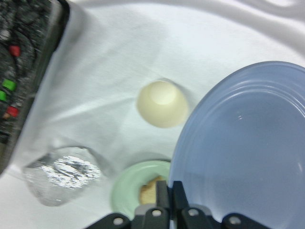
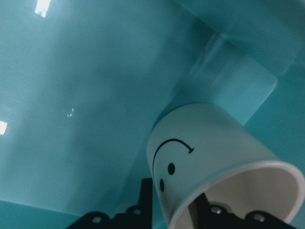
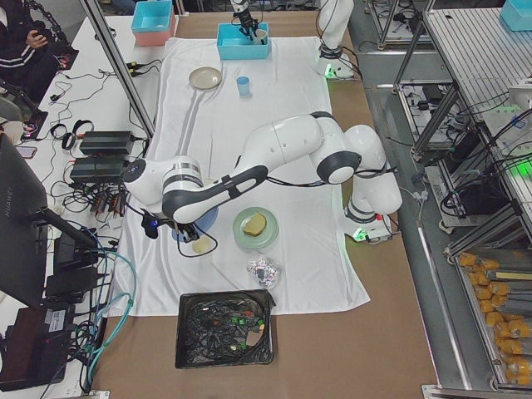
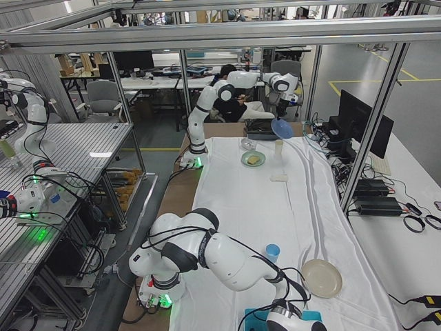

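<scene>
My left gripper is shut on the rim of a blue plate [image 1: 243, 143], held above the white cloth and clear of the black tray [image 1: 28, 71]. Below are a pale yellow cup [image 1: 162, 105], a green plate [image 1: 128, 186] with a yellow-brown item on it, and a crumpled clear-silver bundle [image 1: 66, 171]. My right gripper is in a blue bin [image 2: 95, 95] at a white cup [image 2: 209, 138] with a printed face, which stands upright, one finger outside it and one inside; whether it grips is unclear.
A beige plate [image 3: 204, 78] and a light blue cup [image 3: 243, 86] stand on the cloth near the bin. The middle of the cloth [image 4: 241, 193] is largely clear. A monitor [image 3: 17, 224] and cables stand on the side table.
</scene>
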